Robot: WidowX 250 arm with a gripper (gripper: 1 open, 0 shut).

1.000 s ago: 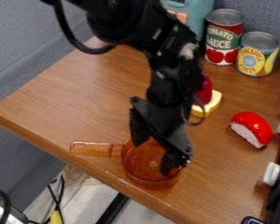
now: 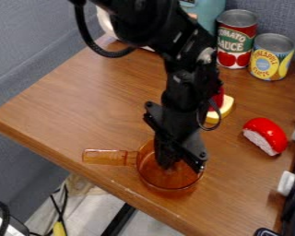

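An orange translucent pot (image 2: pixel 166 180) with a handle (image 2: pixel 110 157) pointing left sits near the front edge of the wooden table (image 2: pixel 64 106). My black gripper (image 2: pixel 177 164) reaches down into the pot, its fingers partly hidden by the arm and pot. Whether it is open or shut, or holds anything, I cannot tell.
A yellow piece (image 2: pixel 224 105), partly behind the arm, and a red-and-white sushi toy (image 2: pixel 265 135) lie to the right. Cans (image 2: pixel 235 41) and a yellow-labelled can (image 2: pixel 269 60) stand at the back. Dark objects line the right edge. The left tabletop is clear.
My gripper has shifted slightly within the pot and its angle has changed a little. The pot has shifted slightly to the right.
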